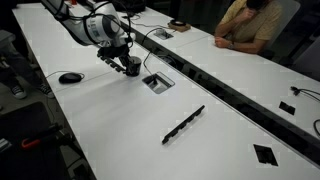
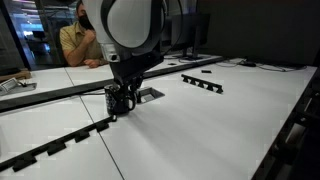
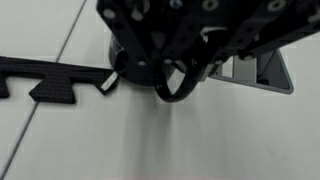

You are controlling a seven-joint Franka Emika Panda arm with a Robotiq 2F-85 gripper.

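A black cup (image 1: 133, 66) stands on the white table near the cable port. In exterior view 2 the cup (image 2: 113, 98) is partly behind my gripper (image 2: 126, 86). In exterior view 1 my gripper (image 1: 124, 57) is low, right beside the cup. Dark parts fill the upper middle of the wrist view, where a black loop (image 3: 178, 90) juts down in front of the cup's dark round body (image 3: 128, 65). The fingers look closed on something dark; what it is, and whether it belongs to the cup, is hard to tell.
A black notched strip (image 3: 55, 85) lies beside the cup. Another strip (image 1: 182, 124) lies mid-table. The small cable port (image 1: 158, 83) is close by, with a dark mouse-like object (image 1: 70, 78) to the left. A person (image 1: 245, 25) sits behind the table. The front right of the table is clear in exterior view 2.
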